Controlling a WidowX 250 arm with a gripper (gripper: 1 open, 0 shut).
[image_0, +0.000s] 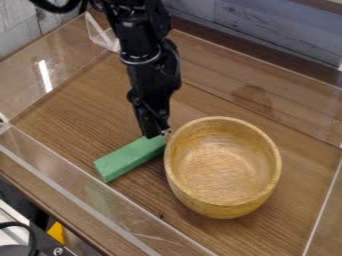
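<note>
A green rectangular block (128, 159) lies on the wooden floor of the workspace at lower left of centre, angled toward a large round yellow bowl (222, 185) on the right, close to its left side. The black robot gripper (155, 131) hangs just above the block's upper end, beside the bowl's rim. It appears shut; I see nothing clearly held between its fingertips, though they are small and dark.
Low walls surround the wooden surface (67, 120), with a clear plastic edge along the front left. The back and right of the surface are otherwise clear. A black cable lies outside at bottom left.
</note>
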